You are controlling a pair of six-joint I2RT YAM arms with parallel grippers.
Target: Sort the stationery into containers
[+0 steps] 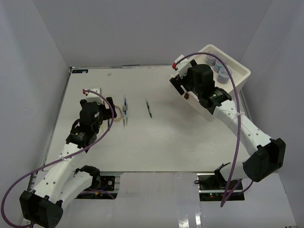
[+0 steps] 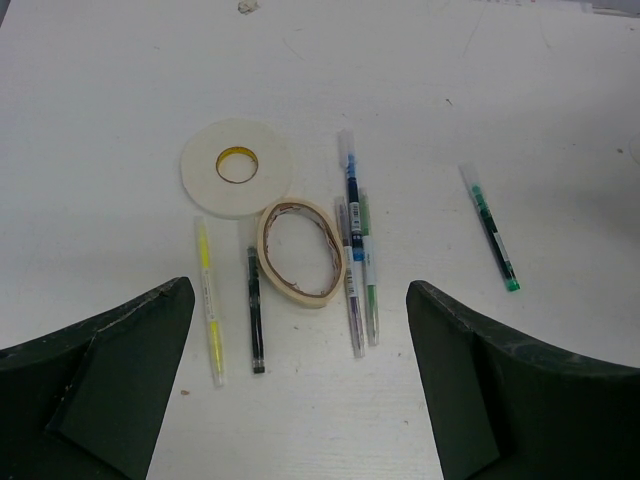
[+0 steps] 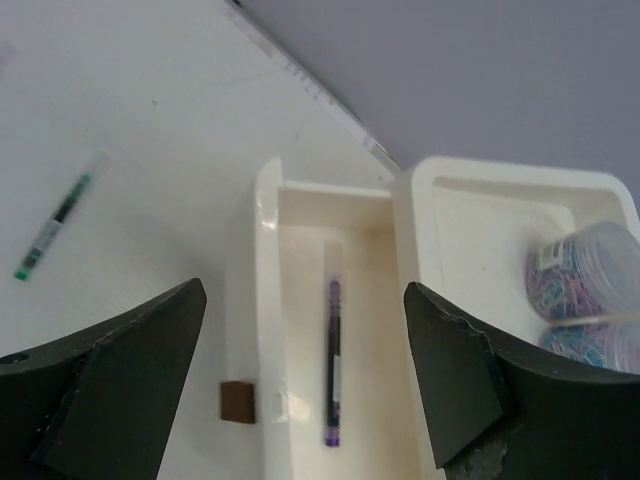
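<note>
In the right wrist view a purple pen (image 3: pixel 334 360) lies in the white container's (image 3: pixel 268 330) narrow front compartment. Over it my right gripper is open and empty. Above the table my left gripper hangs open, holding nothing. Below it I see a yellow pen (image 2: pixel 210 305), a black pen (image 2: pixel 255 310), a wide white tape roll (image 2: pixel 205 180) and a tan tape roll (image 2: pixel 268 265). Beside the tan roll lie a blue pen (image 2: pixel 353 190), a purple-tinted pen (image 2: pixel 355 320) and a light green pen (image 2: pixel 371 300). A dark green pen (image 2: pixel 492 235) lies apart to the right.
Several clear tubs with colourful contents, one a round tub (image 1: pixel 223 75), stand in the container's rear section. A brown patch (image 3: pixel 238 402) marks the container's front wall. The front of the table (image 1: pixel 147 147) is bare.
</note>
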